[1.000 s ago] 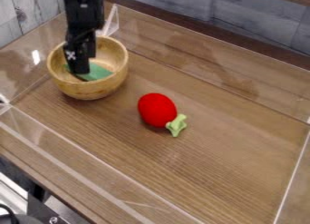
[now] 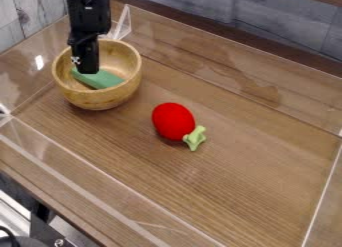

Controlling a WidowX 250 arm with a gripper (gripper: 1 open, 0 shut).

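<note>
My black gripper (image 2: 86, 63) reaches down from the top left over the rim of a round tan bowl (image 2: 123, 97); its fingertips look shut, with nothing visible between them. Inside the bowl lies a green object (image 2: 98, 79), just right of and below the fingertips. To the right of the bowl, on the wooden table, a red round object (image 2: 174, 121) rests with a light green piece (image 2: 194, 139) at its lower right.
The wooden table (image 2: 254, 181) is clear on the right and along the front. A pale wall or edge runs along the upper left, with dark space beyond the table's lower left corner.
My gripper has moved back and to the left, higher in the view. The green object in the bowl now shows more fully.
</note>
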